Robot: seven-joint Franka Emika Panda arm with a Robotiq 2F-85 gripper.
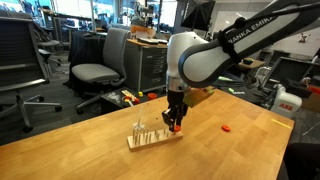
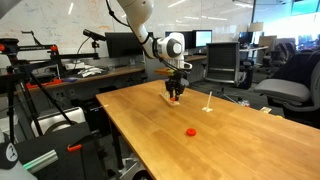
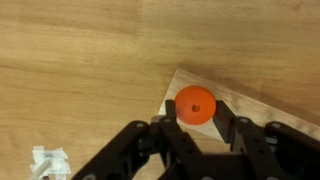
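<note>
Between the two fingers of my gripper is a round orange-red piece (image 3: pixel 195 104), and the gripper is shut on it. The piece is right over one end of a pale wooden block (image 3: pixel 172 103) in the wrist view; whether it rests on the block cannot be told. In exterior view 1 the red piece (image 1: pixel 177 128) shows below the fingertips at the right end of the block (image 1: pixel 147 141), which carries a row of small upright pegs. The gripper hides the far part of the block in the wrist view.
A second red piece (image 1: pixel 226 128) lies alone on the table to the right. White paper (image 3: pixel 49 161) is at the lower left of the wrist view. An orange-brown part is fixed to the gripper. The table's front left (image 1: pixel 50 155) is bare.
</note>
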